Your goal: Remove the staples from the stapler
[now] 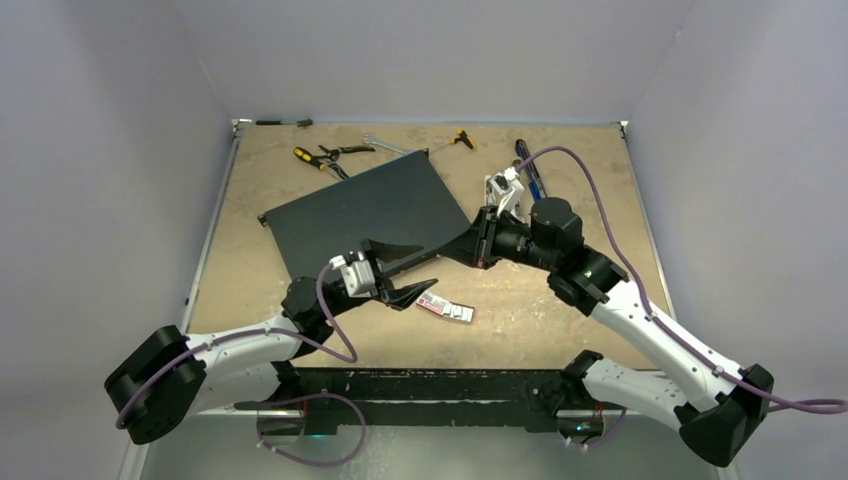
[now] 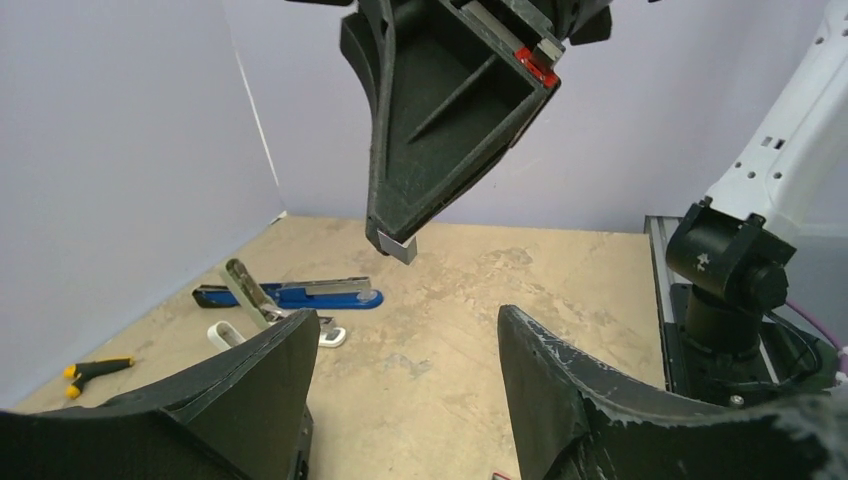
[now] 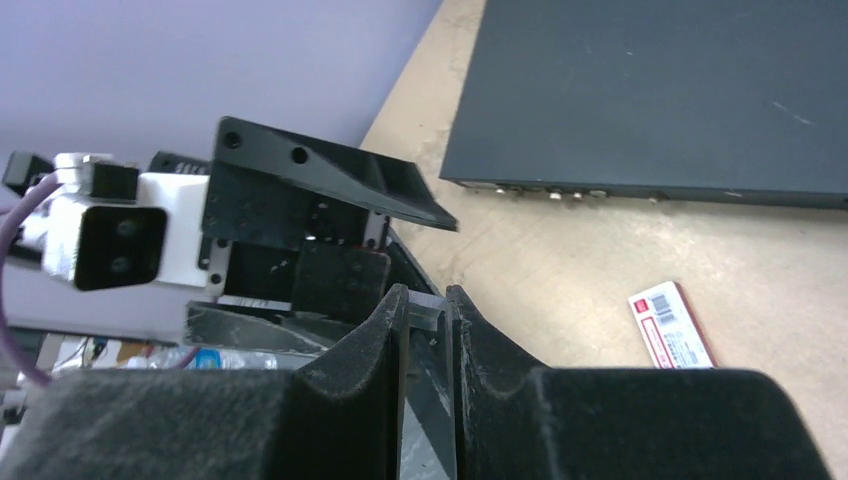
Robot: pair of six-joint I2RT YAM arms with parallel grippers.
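My right gripper (image 1: 448,250) is shut on a small silver staple strip, whose end (image 2: 403,250) pokes from its fingertips in the left wrist view. My left gripper (image 1: 425,266) stands open, facing it from the left, its fingers (image 2: 230,400) apart just short of the strip. The blue stapler (image 2: 320,298) lies at the back right of the table, beside grey and white tools. A red-and-white staple box (image 1: 433,303) lies on the table below the grippers.
A large dark plate (image 1: 355,210) covers the middle left of the table. Pliers (image 1: 335,165), a wrench (image 1: 385,142) and other hand tools lie along the back. The right front of the table is clear.
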